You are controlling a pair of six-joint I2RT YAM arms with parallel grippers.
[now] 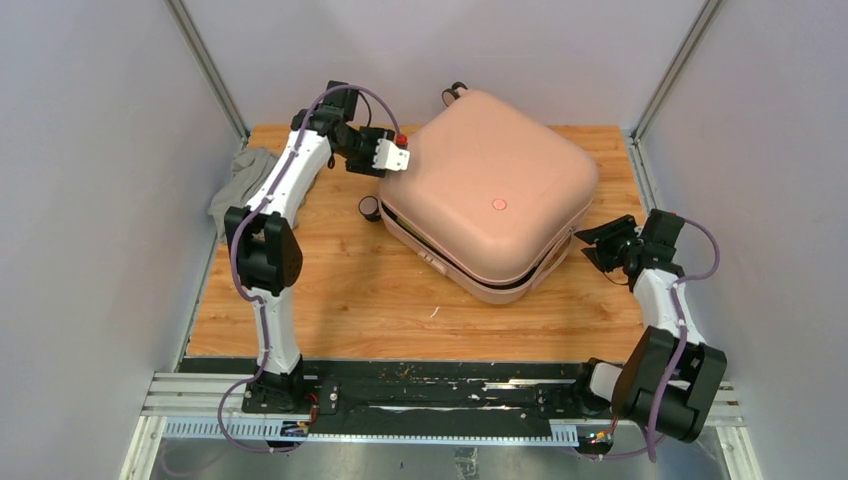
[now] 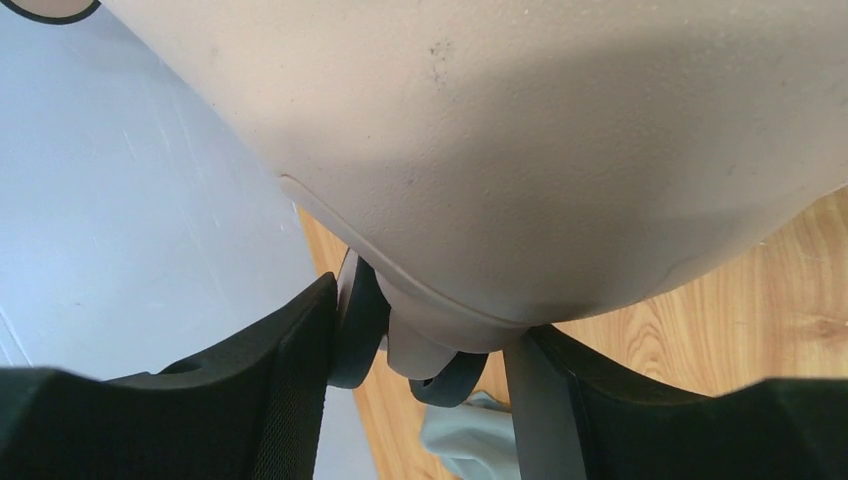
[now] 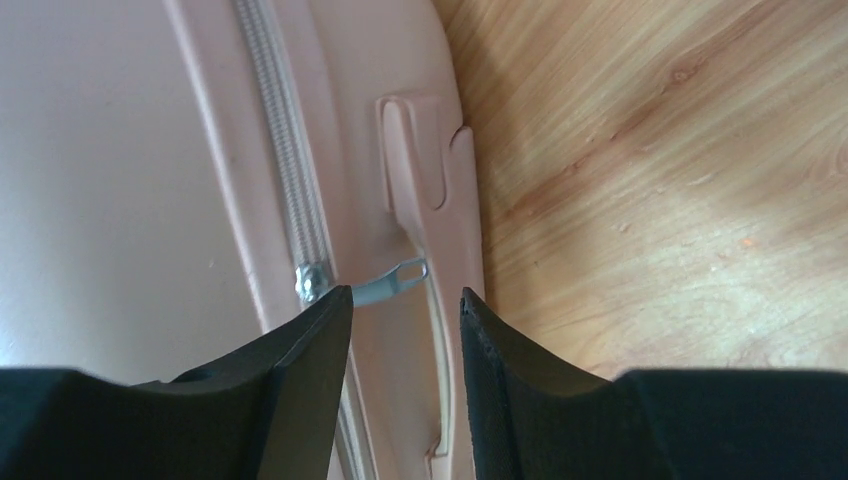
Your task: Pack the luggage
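Note:
A large pink suitcase (image 1: 480, 180) lies on the wooden table, lid down, a dark gap along its front zip. At its back-left corner my left gripper (image 1: 375, 155) sits against the shell; in the left wrist view its fingers straddle the corner by a wheel (image 2: 358, 320), and how far they are closed is unclear. My right gripper (image 1: 590, 245) is part open just off the right side; in the right wrist view the zipper slider (image 3: 312, 280) with its metal pull (image 3: 385, 285) lies ahead of the fingers, beside the side handle (image 3: 440, 260).
A grey cloth (image 1: 235, 190) is bunched at the table's left edge. The front of the table (image 1: 350, 320) is bare. Walls stand close at the back and both sides.

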